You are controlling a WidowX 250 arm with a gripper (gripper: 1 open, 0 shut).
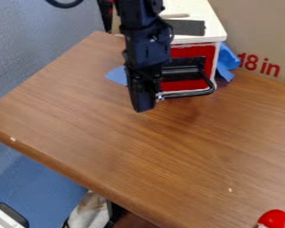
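My dark gripper [146, 96] points down at the front of a red and white box [195, 49], at the back of the wooden table. A black bar handle [195, 92] on the box's red front lies just to the right of my fingertips; whether they touch it I cannot tell. Blue tape [227, 62] shows on both sides of the box. The arm hides part of the box, and the state of the fingers is unclear.
The table [133, 160] is clear across its middle and front. A red object [274, 220] sits at the bottom right corner. A cardboard panel [258, 31] stands behind on the right.
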